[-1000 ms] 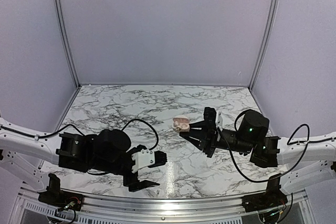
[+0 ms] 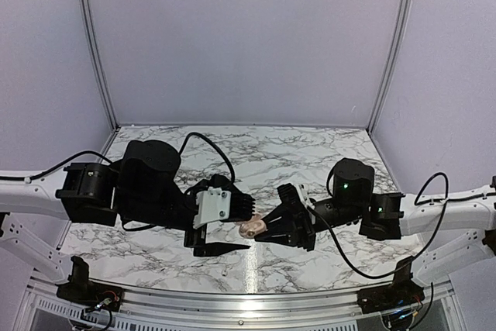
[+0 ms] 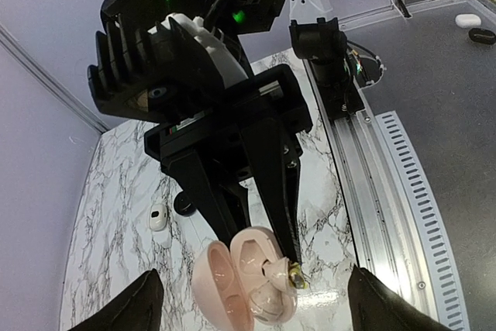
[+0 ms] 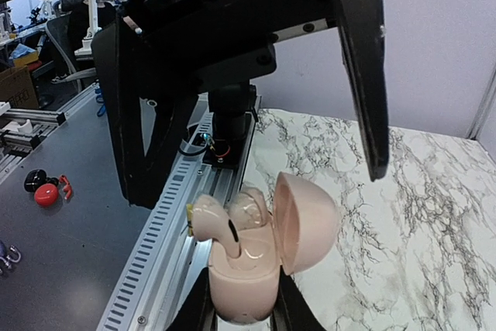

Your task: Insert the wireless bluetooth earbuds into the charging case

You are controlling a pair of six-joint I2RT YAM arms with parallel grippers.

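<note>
The pink charging case (image 2: 252, 229) is held up above the table by my right gripper, which is shut on it. Its lid (image 3: 213, 284) stands open; a pink earbud (image 4: 213, 218) with a yellowish tip sits askew at the case body, and I cannot tell whether it is seated. My left gripper (image 2: 229, 230) is open beside the case, its fingers on either side of it in the left wrist view, apart from it.
A white object (image 3: 157, 217) and a black round object (image 3: 184, 204) show on the marble surface behind the case. The front metal rail borders the marble top, which is otherwise clear around the grippers.
My left gripper has risen and moved right, up to the case. My right gripper has lowered with the case and shifted slightly left.
</note>
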